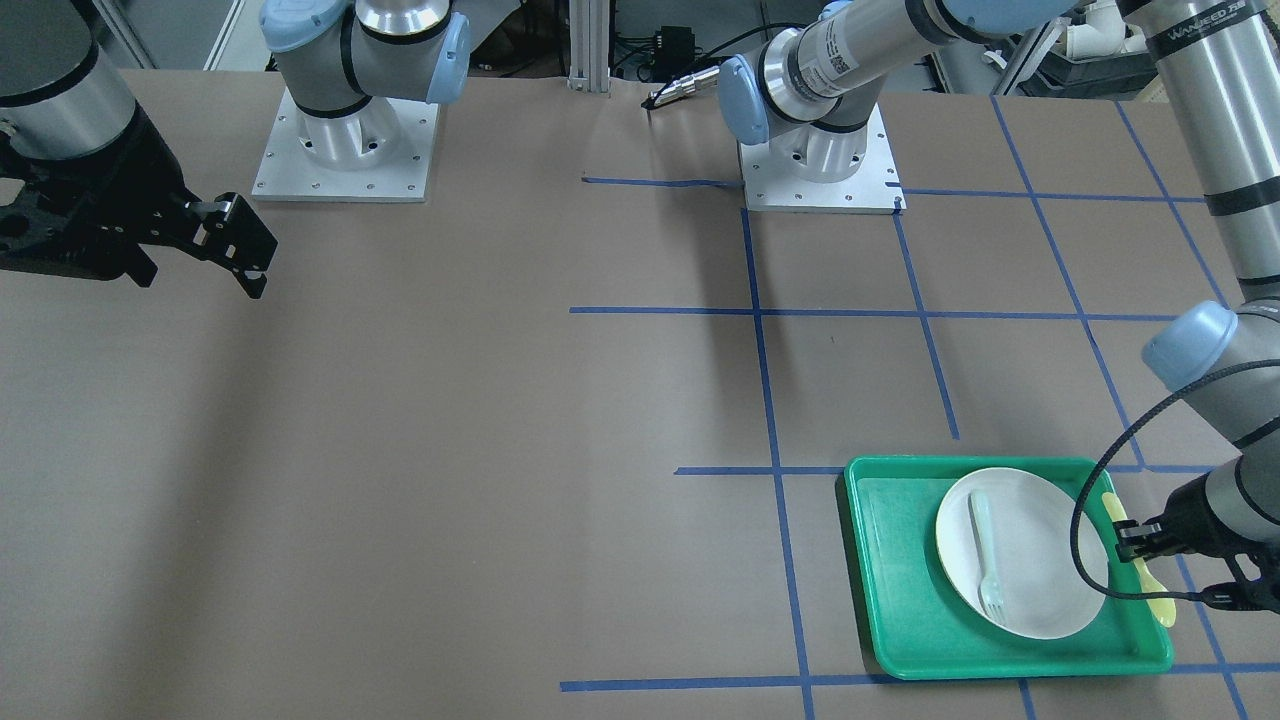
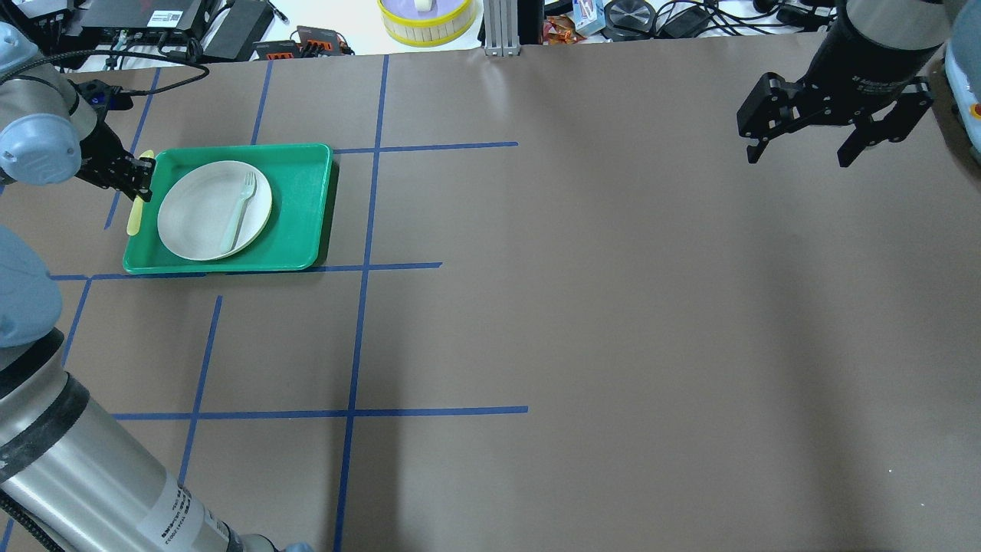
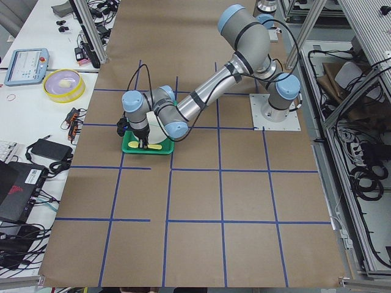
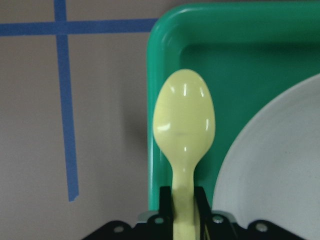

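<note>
My gripper is shut on the handle of a yellow spoon (image 4: 183,112), holding it over the edge of the green tray (image 1: 894,564). In the top view the spoon (image 2: 135,218) lies along the tray's outer side, next to the gripper (image 2: 142,175). On the tray sits a white plate (image 2: 193,211), with a pale fork (image 1: 985,540) lying on it.
The taped tabletop (image 2: 598,303) is mostly clear. Another arm with a black gripper (image 1: 180,228) hangs at the front view's left, and the two arms' bases stand along the far edge.
</note>
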